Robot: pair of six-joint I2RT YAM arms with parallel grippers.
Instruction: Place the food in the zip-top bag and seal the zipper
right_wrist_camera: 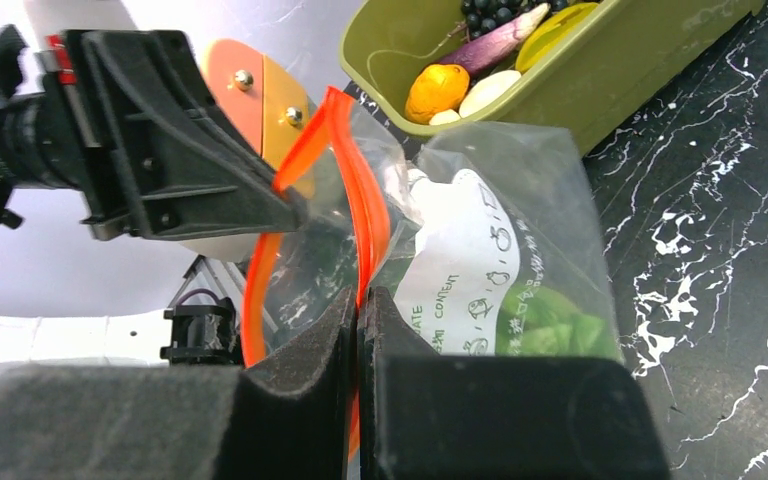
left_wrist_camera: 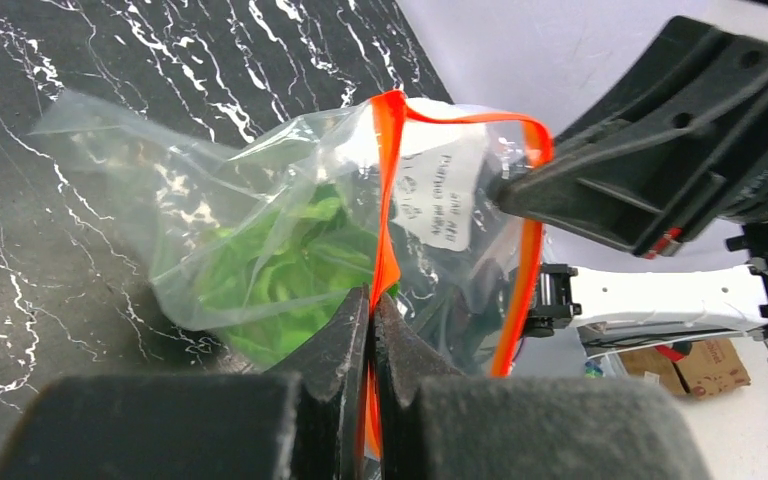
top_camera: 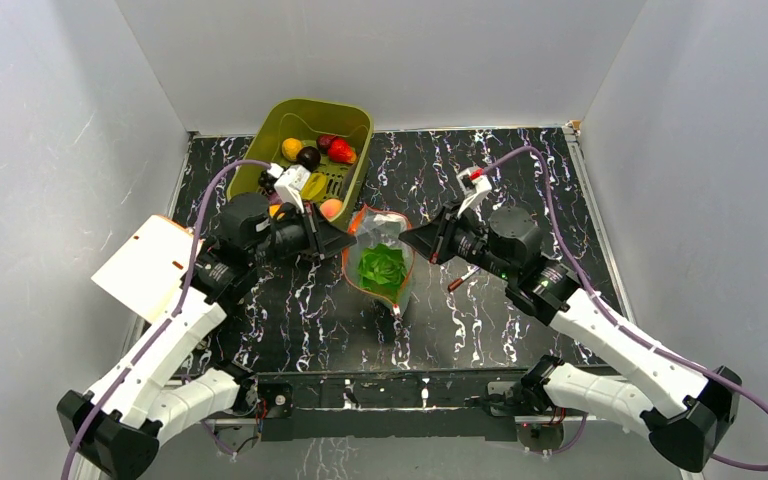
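The clear zip bag (top_camera: pixel 380 270), orange-rimmed, hangs between my two grippers with green leafy food (left_wrist_camera: pixel 280 265) inside and a printed white label (right_wrist_camera: pixel 455 270) showing. My left gripper (top_camera: pixel 348 240) is shut on the bag's orange rim at one side, as the left wrist view (left_wrist_camera: pixel 370 305) shows. My right gripper (top_camera: pixel 405 237) is shut on the opposite side of the rim, the orange strip running between its fingers in the right wrist view.
A green basket (top_camera: pixel 300 110) of assorted fruit and vegetables stands behind the left gripper. A white board (top_camera: pixel 140 265) lies at left, and a red-handled tool (top_camera: pixel 460 280) on the marble top right of the bag. The back right is clear.
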